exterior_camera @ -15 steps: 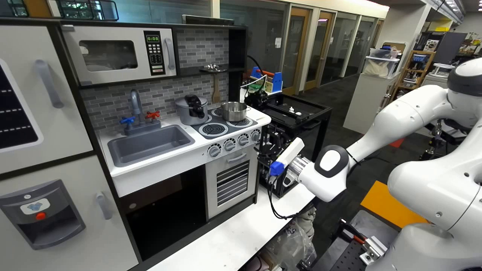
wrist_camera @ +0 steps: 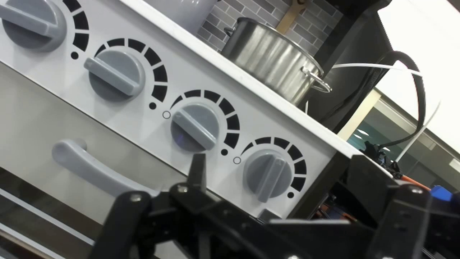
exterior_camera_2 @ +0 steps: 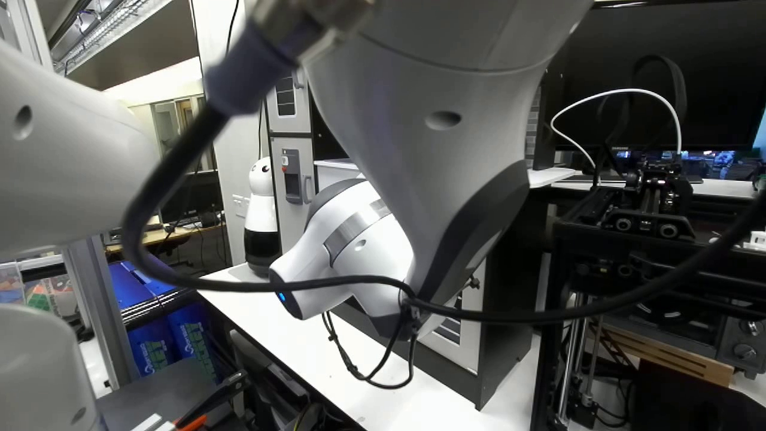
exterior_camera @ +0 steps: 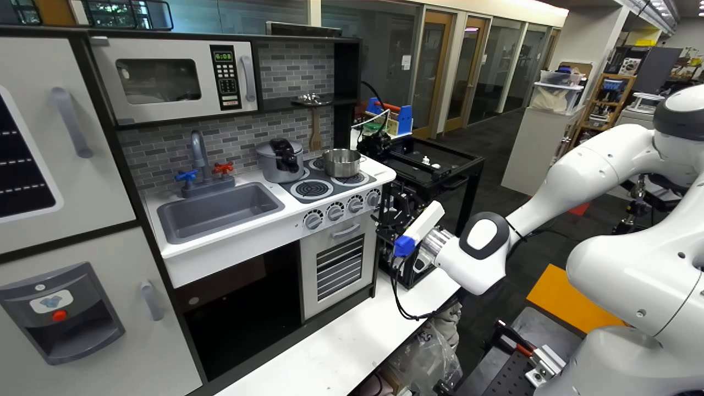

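My gripper is open in the wrist view, its dark left finger (wrist_camera: 198, 170) well apart from the right finger (wrist_camera: 369, 185). The rightmost grey stove knob (wrist_camera: 267, 176) shows in the gap, beyond the fingertips; whether anything touches it cannot be told. Its ridge is turned differently from the ridges of the neighbouring knob (wrist_camera: 194, 127) and the others to its left. In exterior view 1 the gripper's fingers are hard to make out against dark equipment, right of the toy stove (exterior_camera: 335, 251). In exterior view 2 the arm hides them.
A steel pot (exterior_camera: 341, 163) and a grey lidded pot (exterior_camera: 280, 162) stand on the cooktop. The oven handle (wrist_camera: 107, 170) lies below the knobs. Left of the stove is a sink (exterior_camera: 221, 214). A black equipment frame (exterior_camera: 432, 165) stands close on the right.
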